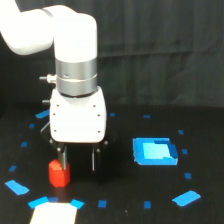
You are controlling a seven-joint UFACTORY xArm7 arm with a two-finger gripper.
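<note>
My gripper point(79, 160) points downward from the white arm, its two dark fingers spread apart. It is open, and nothing shows between the fingers. A red block point(60, 176) rests on the black surface at the lower left. The left finger overlaps the upper part of the block in this view, while the other finger is well to the block's right. Whether the finger touches the block, I cannot tell. To the right lies a square blue tray point(139, 158) with a white and light-blue middle.
Small blue squares point(102, 204) and larger blue strips point(186, 198) mark the black surface. A pale square point(53, 213) lies at the front edge below the red block. Between the gripper and the tray, the surface looks clear.
</note>
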